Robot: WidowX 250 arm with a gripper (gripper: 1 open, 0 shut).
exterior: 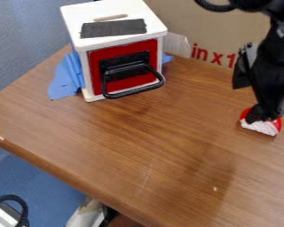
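The black gripper (261,113) hangs at the right of the table, its tip down over a small red object with a white front (263,127). The gripper covers much of that object, and whether its fingers are open or shut on it cannot be seen.
A white toy oven (113,25) with a red door and black handle stands at the back left, a blue cloth (65,82) beside it. Cardboard lies behind. The wooden table (121,160) is clear in the middle and front.
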